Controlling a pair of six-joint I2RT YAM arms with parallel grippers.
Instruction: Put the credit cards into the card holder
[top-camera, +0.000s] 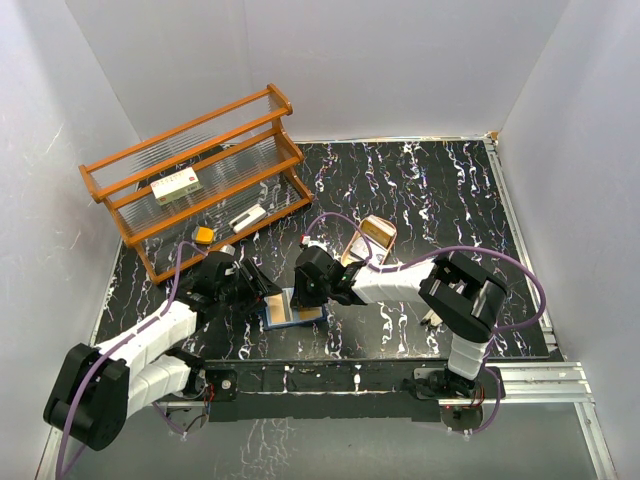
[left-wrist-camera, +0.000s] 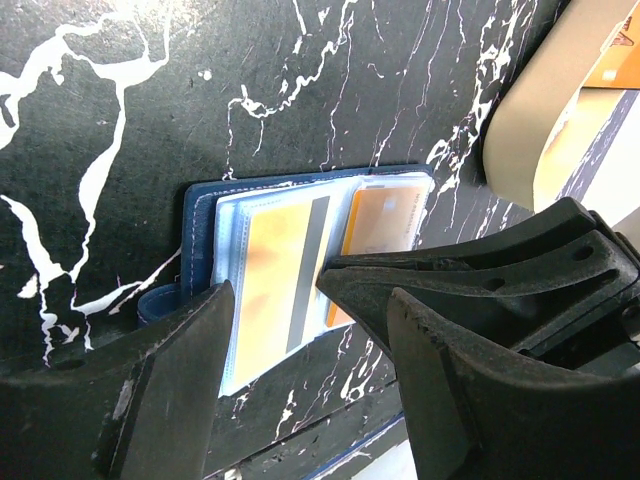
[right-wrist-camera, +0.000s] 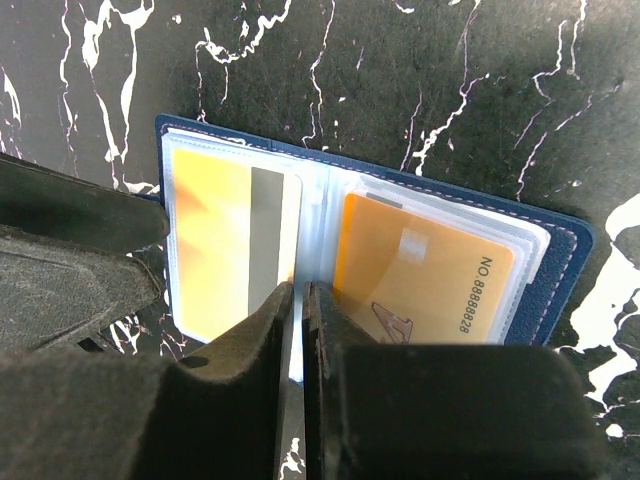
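An open blue card holder (top-camera: 294, 317) lies on the black marbled table between the grippers. Its clear sleeves hold a yellow card with a grey stripe (right-wrist-camera: 210, 230) and an orange numbered card (right-wrist-camera: 420, 270). My left gripper (top-camera: 262, 282) is part open at the holder's left side, its fingertips near the yellow card's edge in the left wrist view. My right gripper has its fingertips together on the holder's middle, between the two cards; whether anything is pinched between them is hidden.
A wooden rack (top-camera: 200, 210) with boxes and small items stands at the back left. A tan box with cards (top-camera: 371, 236) lies just behind the right arm. The back right of the table is clear.
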